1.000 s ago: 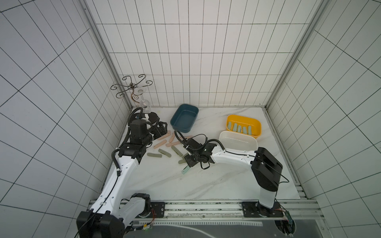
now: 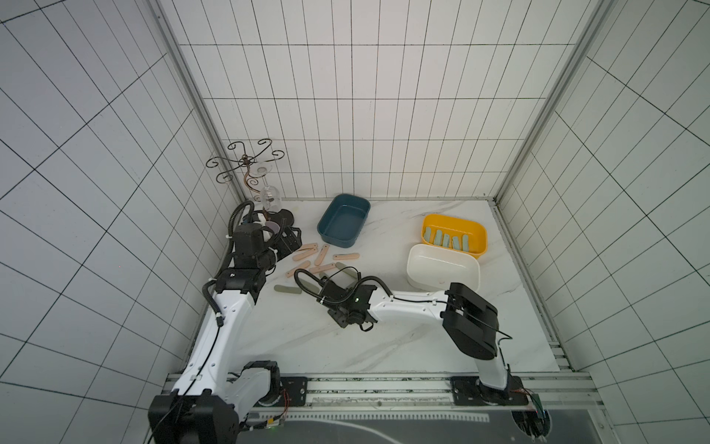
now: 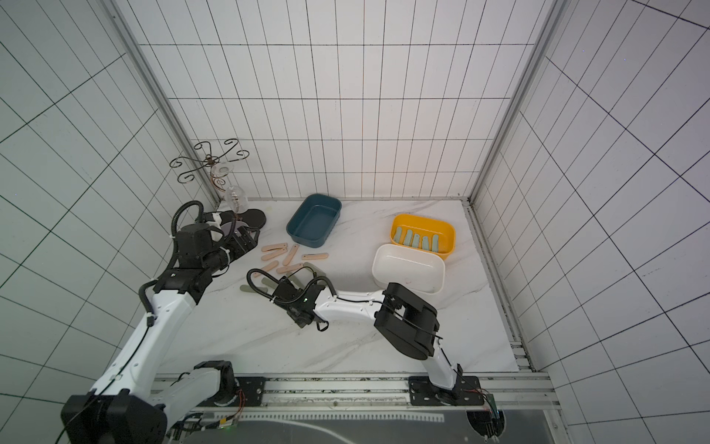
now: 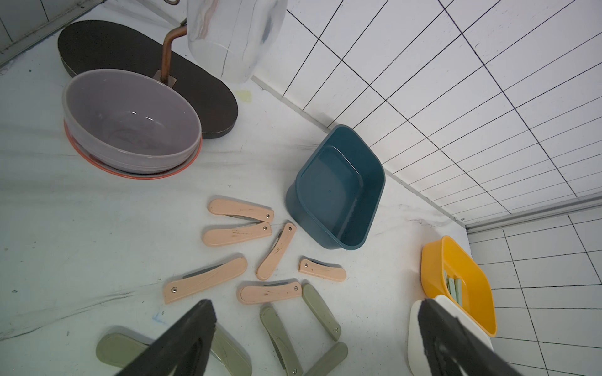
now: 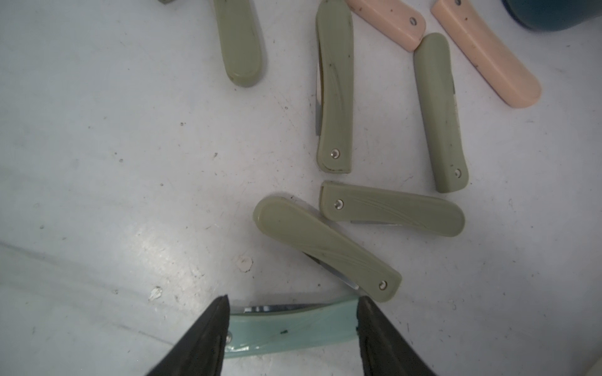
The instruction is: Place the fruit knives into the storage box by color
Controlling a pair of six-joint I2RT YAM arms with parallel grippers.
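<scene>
In the right wrist view a teal knife [image 5: 291,331] lies on the table between the spread fingers of my right gripper, its ends close to them; whether they touch is unclear. Several olive-green knives [image 5: 388,206] lie just beyond. Several pink knives [image 4: 235,235] are scattered before the blue box [image 4: 335,188]. Over at the right, the yellow box [image 2: 473,240] holds several teal knives [image 2: 446,240], while the white box [image 2: 443,268] in front of it looks empty. My left gripper hangs open above the knives, holding nothing.
A grey bowl [image 4: 131,119] on a plate and a dark stand [image 4: 216,109] with a glass piece occupy the back left corner. The right arm [image 2: 414,305] reaches across the front of the table. Bare tabletop shows between the blue and yellow boxes.
My right gripper has moved left over the knives, covering the teal knife from above. The left arm has drawn back slightly to the left.
</scene>
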